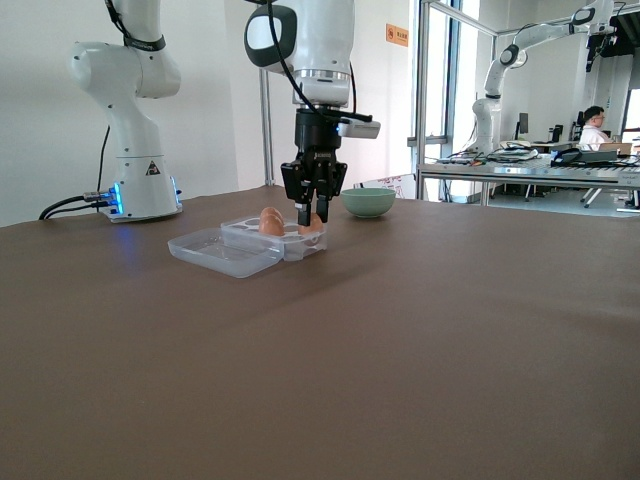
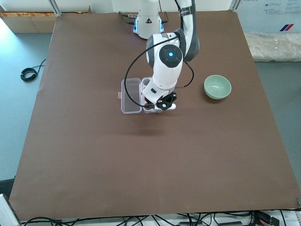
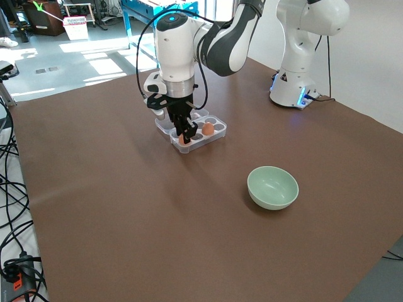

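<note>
An open clear plastic egg box (image 1: 225, 258) lies on the brown table (image 2: 150, 165), its lid (image 2: 131, 96) to the left in the left view. Brown eggs sit in it: one (image 1: 271, 224) is plain in the top view, another (image 3: 208, 128) in the right view. My black gripper (image 1: 313, 208) points straight down over the box at another egg, which is partly hidden behind its fingers. Whether the fingers are closed on that egg I cannot tell. A pale green bowl (image 3: 272, 187) stands apart from the box, empty.
My white base (image 2: 148, 23) stands at the table's back edge, with cables. The front and sides of the table are clear. Cables (image 2: 51, 221) run beyond the near edge.
</note>
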